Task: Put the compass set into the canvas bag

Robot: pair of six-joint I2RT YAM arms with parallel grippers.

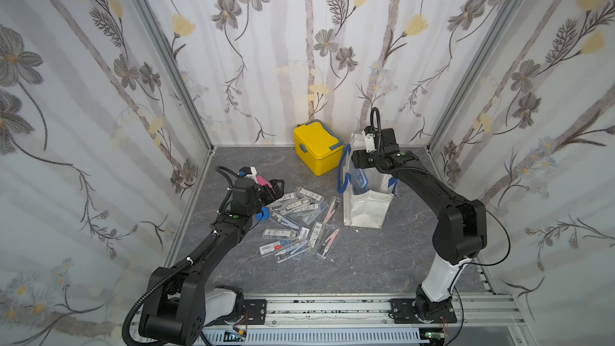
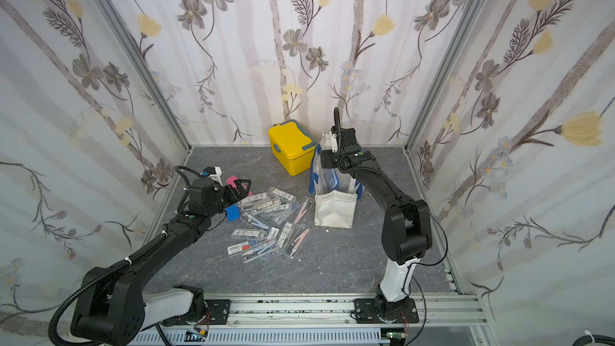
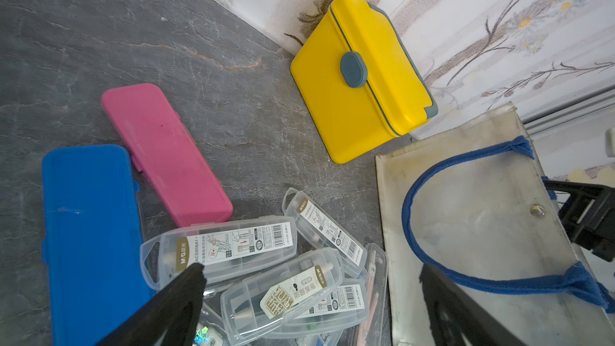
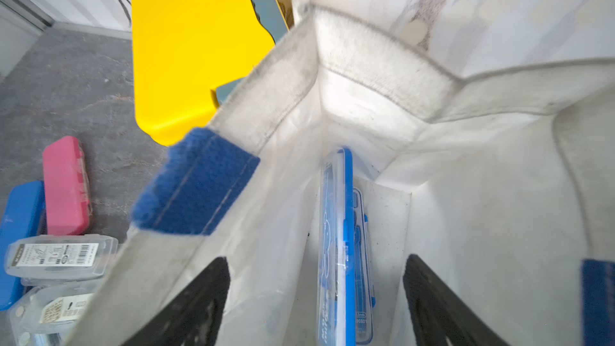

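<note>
The white canvas bag (image 1: pixel 367 210) with blue handles stands upright and open at the right. Inside, two clear cases with blue edges show in the right wrist view: a large one (image 4: pixel 336 243) stands on its edge along the left wall, and a smaller case (image 4: pixel 362 275) lies beside it on the bottom. I cannot tell which one is the compass set. Over the bag's mouth my right gripper is open, its fingers apart from the cases and gripping nothing. My left gripper hangs open and empty above the pencil boxes at the left.
A yellow box (image 1: pixel 318 147) stands behind the bag's left side. Pink (image 3: pixel 168 153) and blue (image 3: pixel 96 237) cases lie at the left, beside a pile of several clear packs (image 1: pixel 301 218). Bare table lies in front and at the far right.
</note>
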